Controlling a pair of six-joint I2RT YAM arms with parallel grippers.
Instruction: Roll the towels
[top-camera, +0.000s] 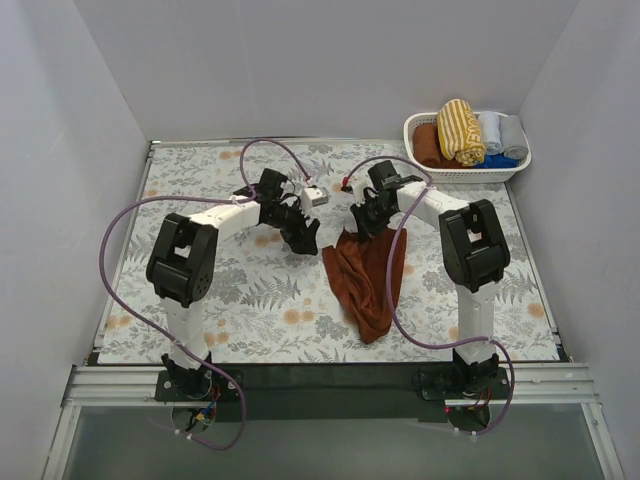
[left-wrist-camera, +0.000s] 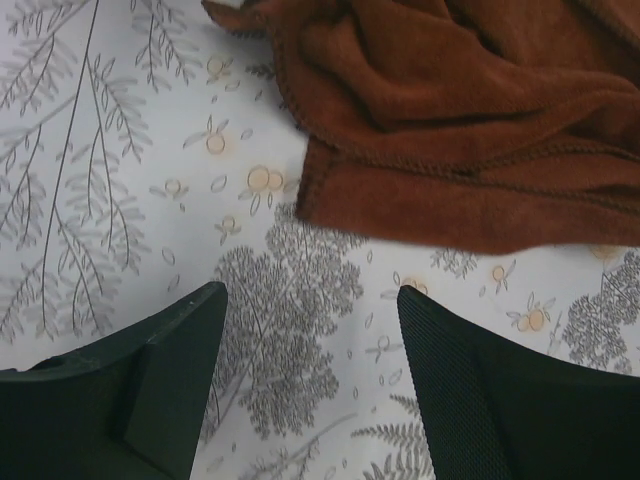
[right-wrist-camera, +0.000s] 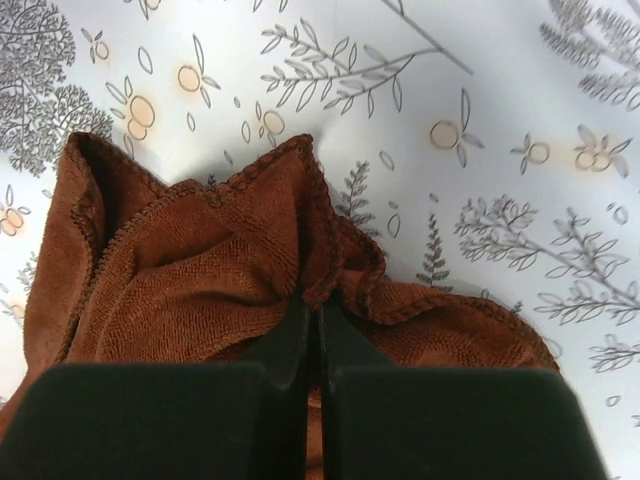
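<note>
A crumpled brown towel (top-camera: 367, 285) lies on the flowered table, stretching from the right gripper toward the front edge. My right gripper (top-camera: 362, 228) is shut on a gathered fold near its far end; in the right wrist view the brown cloth (right-wrist-camera: 190, 270) bunches up around the closed fingers (right-wrist-camera: 290, 390). To the left of the towel, my left gripper (top-camera: 312, 248) stands open with empty fingers (left-wrist-camera: 165, 375). In the left wrist view, the towel's stitched edge (left-wrist-camera: 420, 205) lies just beyond them, untouched.
A white basket (top-camera: 465, 175) at the back right holds rolled towels, among them a yellow striped one (top-camera: 459, 132), a brown one and pale ones. The table's left part (top-camera: 255, 300) is free. Purple cables loop over both arms.
</note>
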